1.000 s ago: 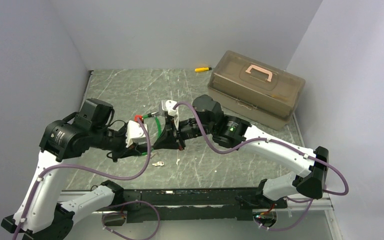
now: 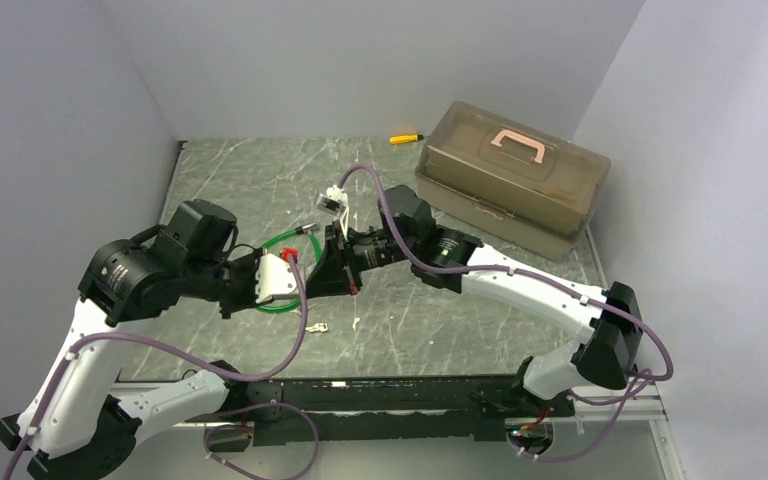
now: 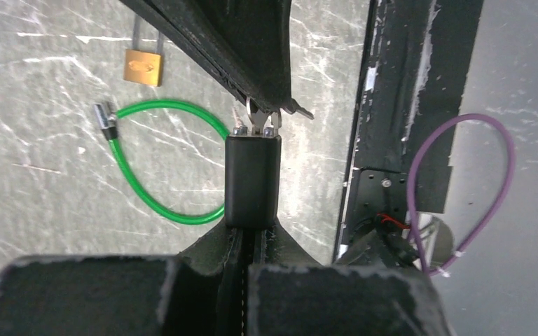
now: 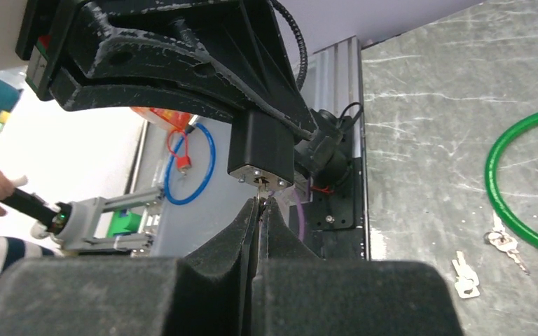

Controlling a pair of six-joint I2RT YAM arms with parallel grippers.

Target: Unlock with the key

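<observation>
A black rectangular lock body (image 3: 252, 180) stands out from my left gripper, which is shut on it. In the right wrist view the lock (image 4: 260, 148) shows its end plate with small screws. A thin silver key (image 4: 262, 191) spans from that end plate to the tips of my right gripper, shut on the key. The key lines up with the middle of the plate and its tip is at the slot; how deep it sits cannot be told. In the left wrist view, right fingers (image 3: 252, 56) cover part of the key's head.
A green cable loop (image 3: 143, 192) and a brass padlock (image 3: 143, 67) lie on the marbled table. Loose keys (image 4: 466, 276) rest near the table's edge. A brown toolbox (image 2: 510, 180) and a yellow-handled tool (image 2: 406, 139) are at the back.
The right arm has shifted slightly left and its wrist has turned. The left gripper and forearm have moved a little, with the two grippers still tip to tip.
</observation>
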